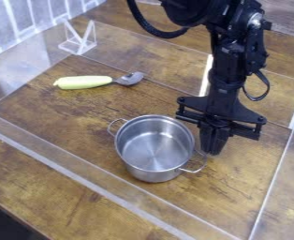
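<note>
A steel pot (154,150) with two loop handles sits on the wooden table in the middle of the view, empty inside. My black gripper (214,137) hangs just beyond the pot's right side, low over the table, its fingertips shut with nothing visible between them. Whether it touches the pot cannot be told.
A spoon with a pale yellow handle lies at the back left. Clear plastic walls border the wooden table (62,131) on the left, front and right. The left part of the table is mostly clear.
</note>
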